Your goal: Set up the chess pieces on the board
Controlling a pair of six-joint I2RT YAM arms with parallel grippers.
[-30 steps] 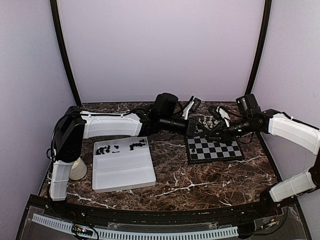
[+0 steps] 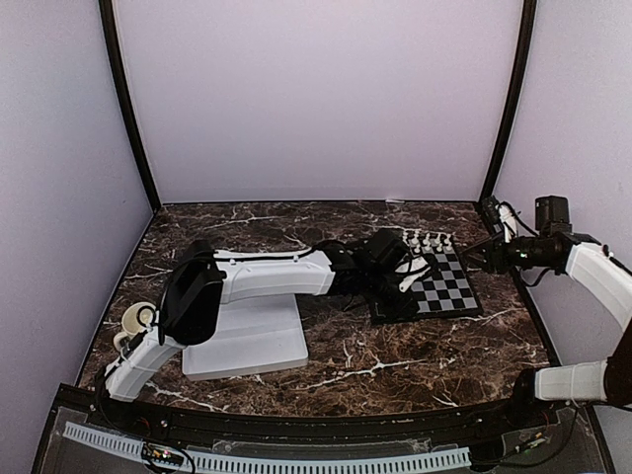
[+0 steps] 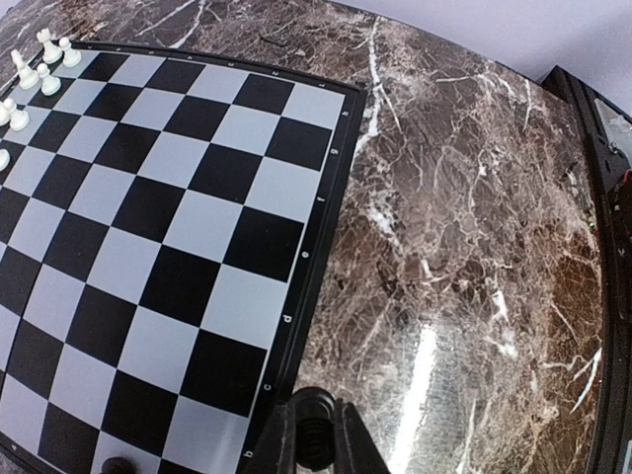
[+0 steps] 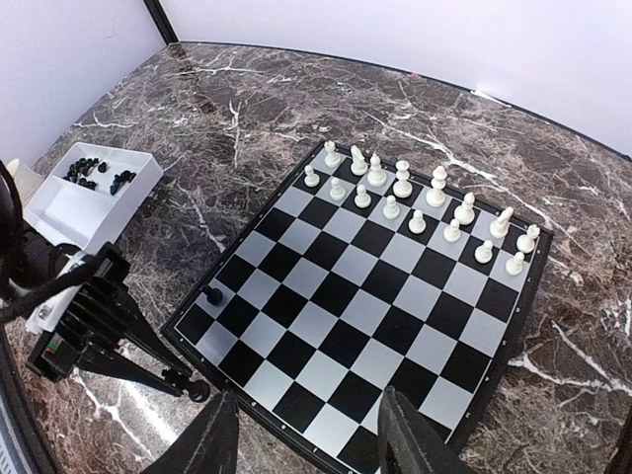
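The chessboard (image 2: 444,291) has white pieces (image 4: 438,185) in two rows along one side, and a lone black piece (image 4: 213,294) near the opposite corner. My left gripper is shut on a black chess piece (image 4: 197,389), held at the board's edge beside that lone piece. My right gripper is open with nothing between its fingers, off the board's right side in the top view (image 2: 484,255) and looking down over it.
A white tray (image 4: 74,207) with several black pieces stands left of the board, largely covered by the left arm in the top view. Bare marble table (image 3: 464,247) surrounds the board.
My left gripper has moved down toward the board's near-left edge with the black piece. My right gripper has drawn back to the right, away from above the board.
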